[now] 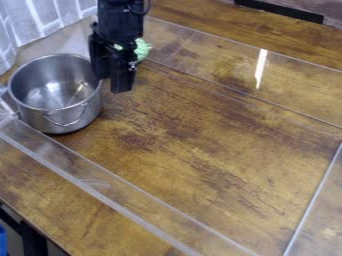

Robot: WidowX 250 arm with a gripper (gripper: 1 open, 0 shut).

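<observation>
My black gripper [110, 66] hangs at the top left, over the right rear rim of a steel pot [59, 104] with wire handles. Whether its fingers are open or shut is unclear. Just behind it, partly hidden, is a small light green object [142, 48].
The wooden table [214, 150] is bare across the middle and right. Clear plastic panels [107, 185] run along the front left, back and right. A light curtain-like cloth [27, 25] is at the back left.
</observation>
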